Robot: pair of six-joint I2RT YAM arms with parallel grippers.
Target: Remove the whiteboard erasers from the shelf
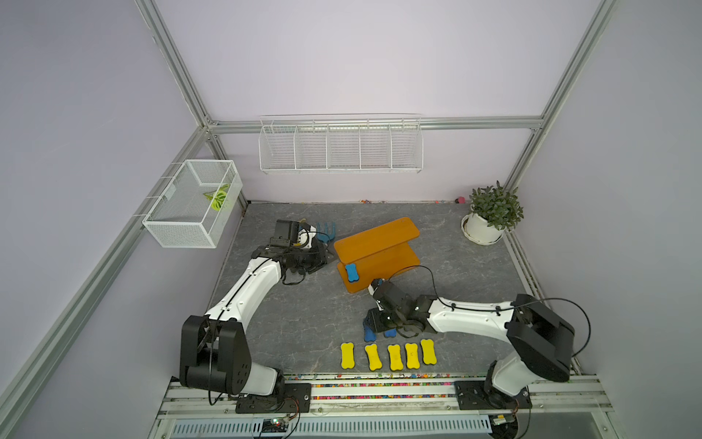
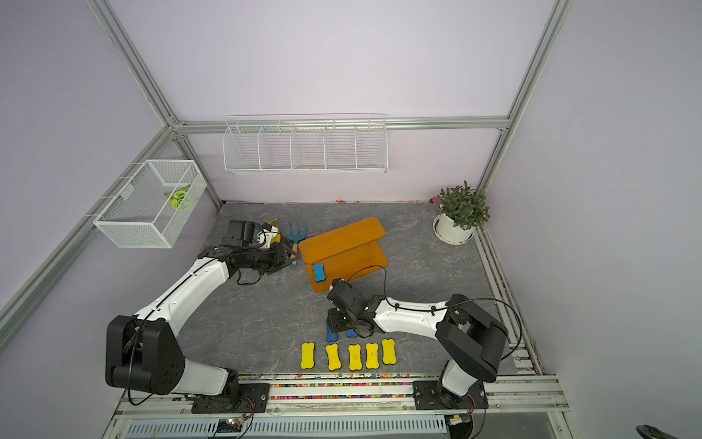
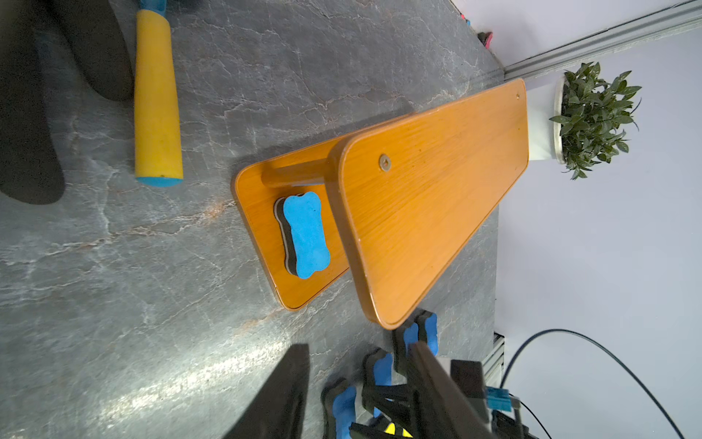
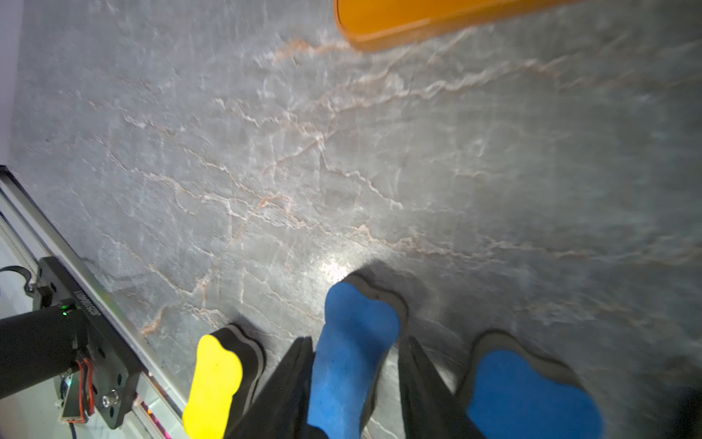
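One blue eraser lies on the lower board of the orange wooden shelf. More blue erasers lie on the table in front of the shelf. My left gripper is open, poised left of the shelf with nothing between its fingers. My right gripper is low over one of those table erasers, its fingers part open on either side of it in the right wrist view; whether they touch it I cannot tell.
Several yellow erasers line the front edge. A potted plant stands back right, and a yellow-handled fork and a glove lie left of the shelf. Wire baskets hang on the walls. The table between shelf and plant is clear.
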